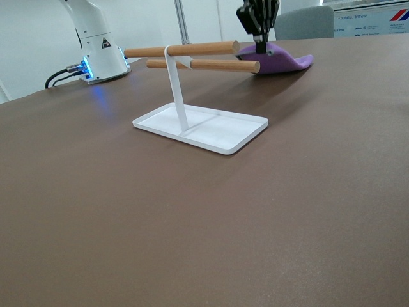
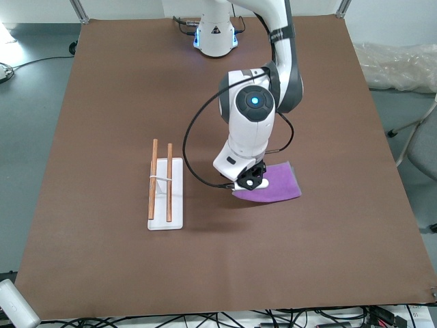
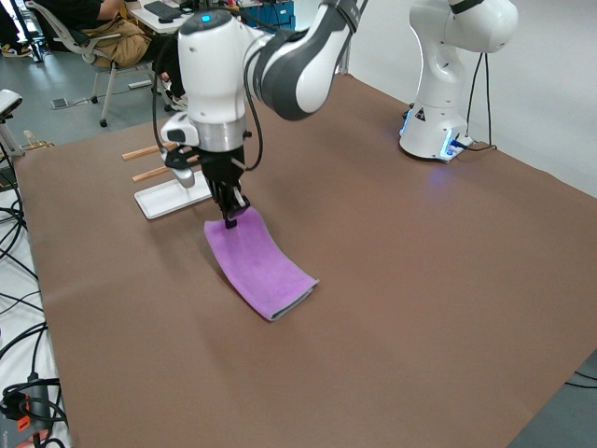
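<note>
A purple cloth (image 2: 276,188) (image 3: 261,271) lies on the brown table under my gripper (image 2: 249,179) (image 1: 261,46) (image 3: 230,219). In the top view the cloth's near part is raised up to the gripper's fingertips, with a curved fold. Whether the fingers are shut on it is unclear. Left of the cloth in the left view stands a white rack (image 2: 175,205) (image 1: 220,137) with two wooden bars (image 2: 153,178) on a flat tray base.
My white base (image 2: 212,41) (image 3: 429,131) stands at the table's far part. The table (image 2: 102,239) is otherwise bare. Cables run along one edge, and a grey chair is beside the table.
</note>
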